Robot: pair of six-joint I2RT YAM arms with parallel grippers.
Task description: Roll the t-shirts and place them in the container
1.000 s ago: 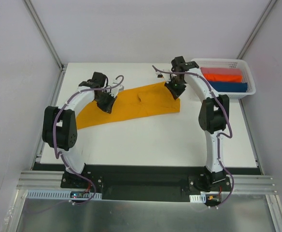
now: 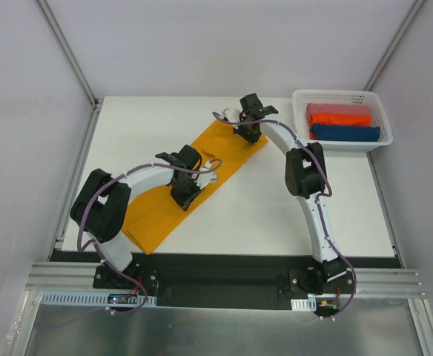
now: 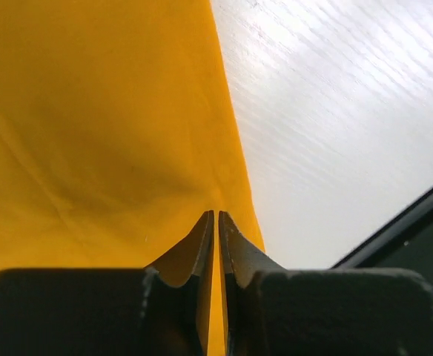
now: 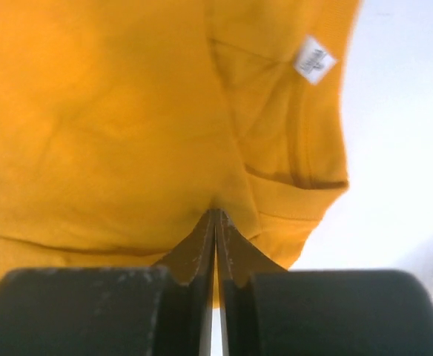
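An orange t-shirt [image 2: 231, 163] lies diagonally on the white table, from the front left to the back middle. My left gripper [image 2: 190, 199] is over its middle near the right edge; in the left wrist view its fingertips [image 3: 213, 216] are shut with nothing seen between them, on or just above the cloth. My right gripper [image 2: 250, 138] is at the shirt's back end; in the right wrist view it is shut over folded fabric [image 4: 127, 148], near a small white label [image 4: 313, 61].
A white basket [image 2: 383, 111] with rolled shirts in pink, orange and navy stands at the back right. The table's front right and back left are clear. The dark front edge [image 2: 209, 263] is near the shirt's front end.
The shirt has swung from lying nearly crosswise to a steep diagonal. My left gripper has moved toward the front and right; my right gripper has moved left and toward the back.
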